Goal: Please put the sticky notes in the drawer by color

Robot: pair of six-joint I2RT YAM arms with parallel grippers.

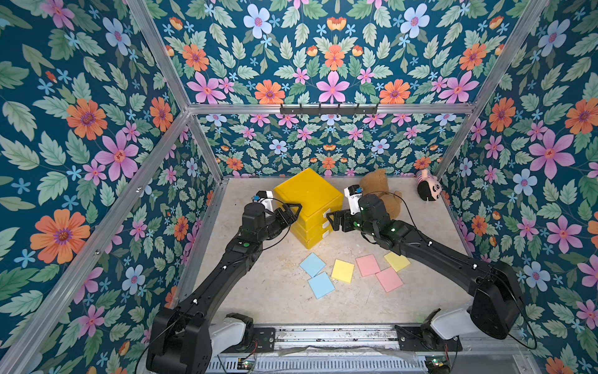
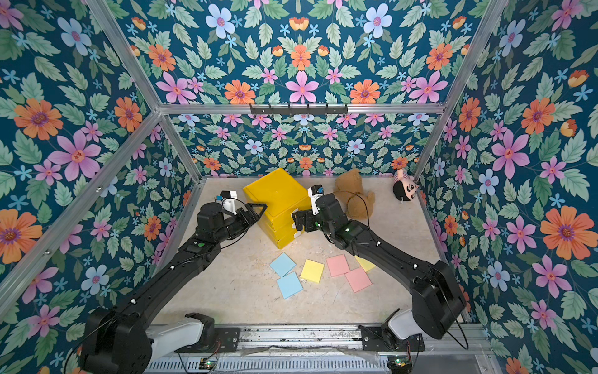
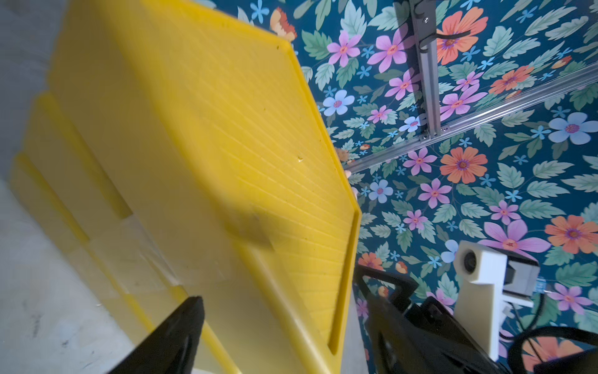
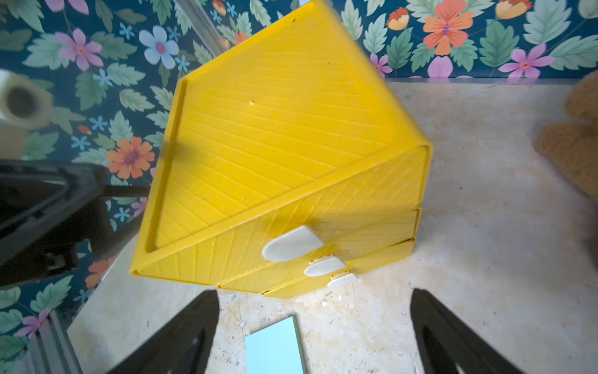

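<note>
The yellow drawer box point(image 1: 308, 194) stands at the back middle, its drawers closed. White pull tabs point(image 4: 292, 243) mark its front in the right wrist view. My left gripper point(image 1: 292, 213) is part open against the box's left side. Facing the front from the right, my right gripper point(image 1: 333, 220) is open, its fingers point(image 4: 187, 333) apart with nothing between. On the table lie two blue notes point(image 1: 312, 265), a yellow note point(image 1: 342, 271), two pink notes point(image 1: 389, 280) and another yellow note point(image 1: 397, 261), partly covered by the right arm in the top right view.
A brown teddy bear point(image 1: 375, 182) sits right of the box, close behind my right gripper. A pink and black doll point(image 1: 428, 185) lies at the back right corner. The table's front left is clear.
</note>
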